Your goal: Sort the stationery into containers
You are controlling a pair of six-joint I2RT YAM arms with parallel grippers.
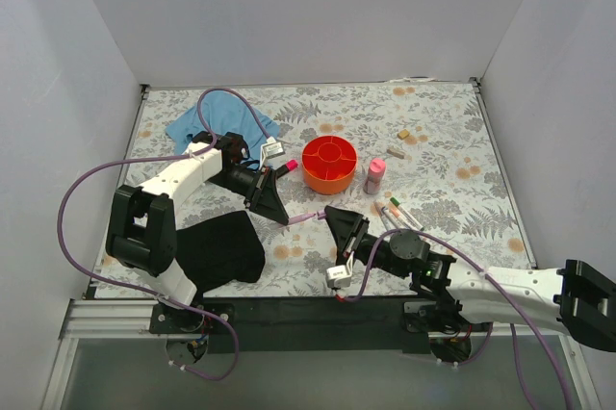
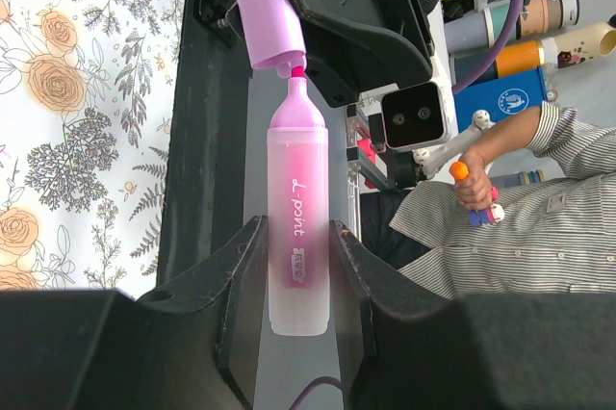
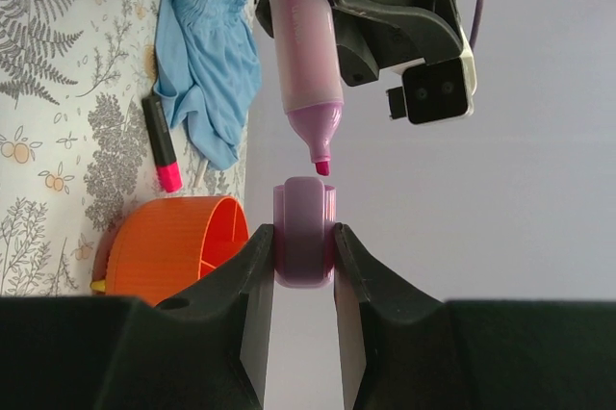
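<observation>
My left gripper [image 1: 280,217] is shut on a pink marker [image 2: 298,198], its red tip bared. My right gripper [image 1: 333,218] holds the pink cap between its fingers, just beside the tip; in the left wrist view the cap [image 2: 269,15] sits nearly in line with it. An orange divided container [image 1: 328,179] stands behind the grippers. A black-and-pink marker [image 3: 161,145] lies left of the container.
A pink cylinder [image 1: 374,177], several pens [image 1: 408,214] and small blocks [image 1: 404,134] lie to the right. A blue cloth [image 1: 231,116] is at back left, a black cloth [image 1: 217,251] at front left. The back right is mostly clear.
</observation>
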